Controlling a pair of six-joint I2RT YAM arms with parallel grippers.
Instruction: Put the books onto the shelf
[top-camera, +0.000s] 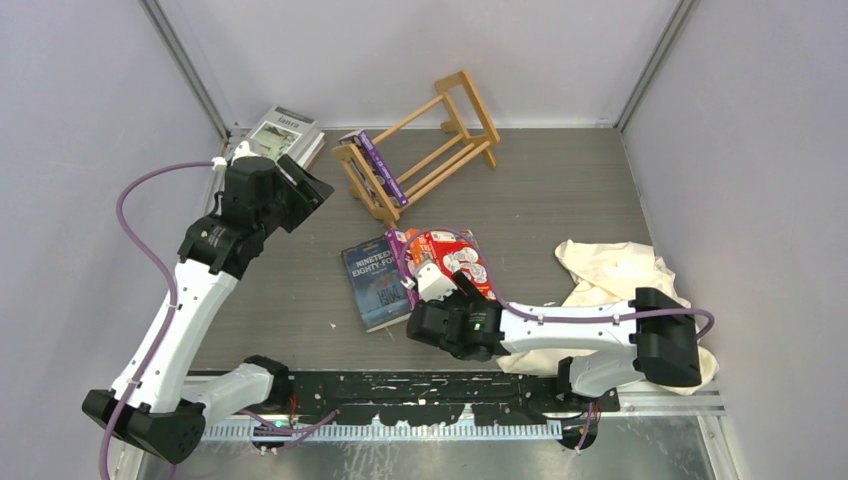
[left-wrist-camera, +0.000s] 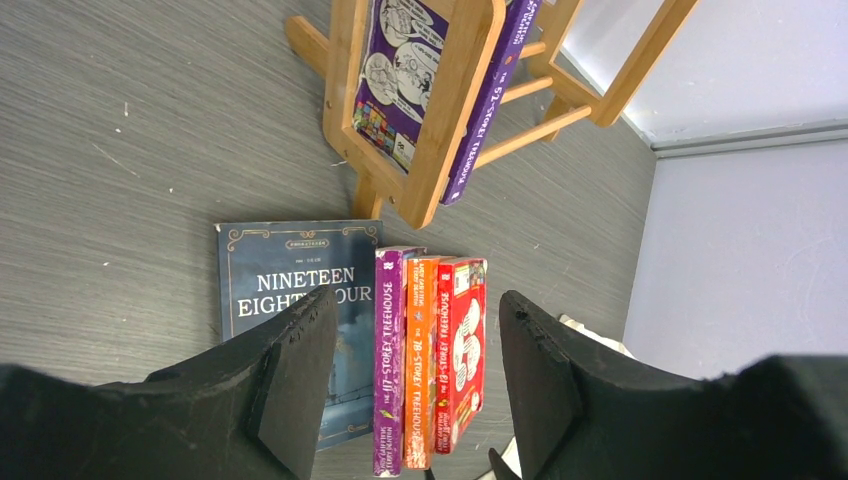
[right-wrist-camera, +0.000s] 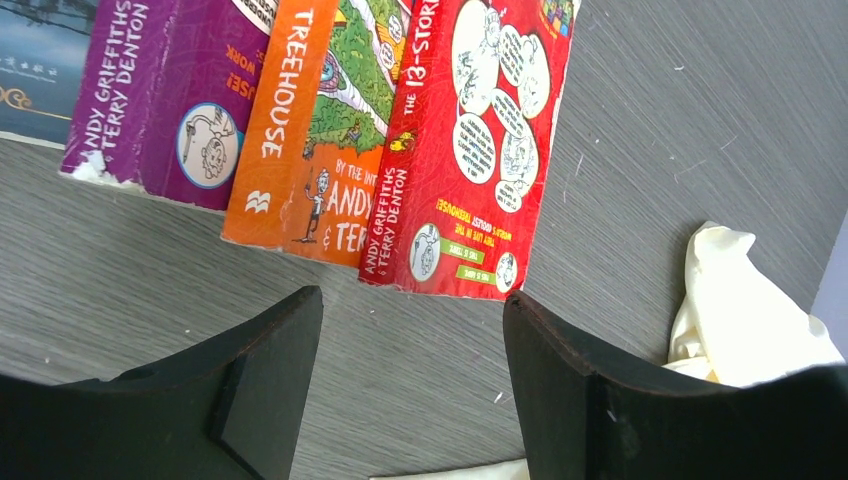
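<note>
A wooden rack (top-camera: 460, 160) holds a purple book (top-camera: 378, 165) upright near its left end. Below it lie a blue "Nineteen Eighty-Four" book (top-camera: 370, 285), a purple book (left-wrist-camera: 390, 370), an orange book (left-wrist-camera: 420, 370) and a red book (left-wrist-camera: 462, 350), side by side and overlapping. My left gripper is open above the table left of the rack, nothing between its fingers. My right gripper hangs at the near ends of the orange and red books, fingers apart, holding nothing.
A pile of grey-white books (top-camera: 282, 130) sits at the back left. A cream cloth (top-camera: 600, 270) covers the front right. The back right floor is clear, and walls enclose three sides.
</note>
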